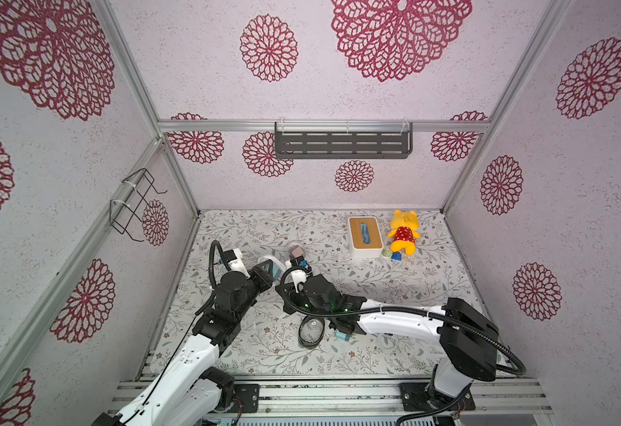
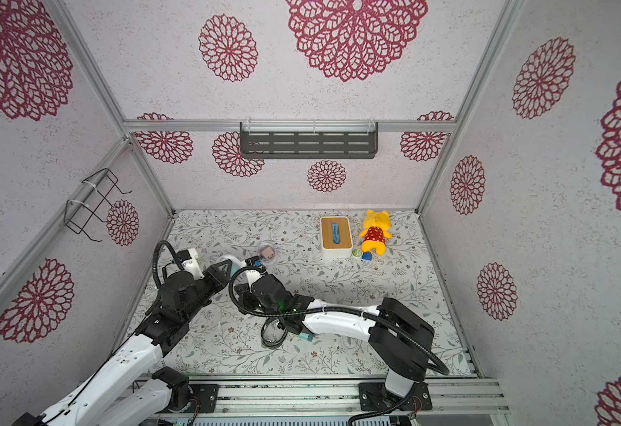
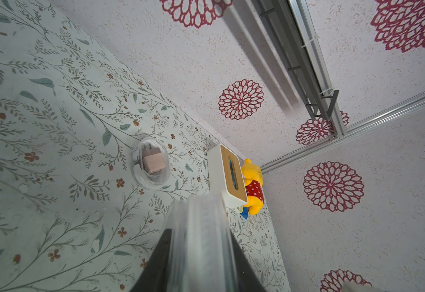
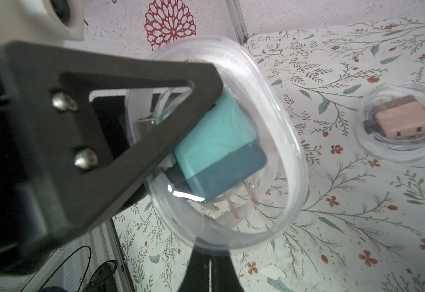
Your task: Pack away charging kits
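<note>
A clear plastic tub with a teal charger inside is raised off the table, mouth tilted toward the right wrist camera. My left gripper is shut on the tub's side, whose blurred wall fills the space between its fingers. Just below the tub's rim in the right wrist view is my right gripper, shut; whether its tips touch the rim I cannot tell. A second clear tub holding a pink charger stands on the table beyond.
A round container with black cable and a teal item lie near the right forearm. A white box and a yellow bear stand at the back right. Free table lies at back left.
</note>
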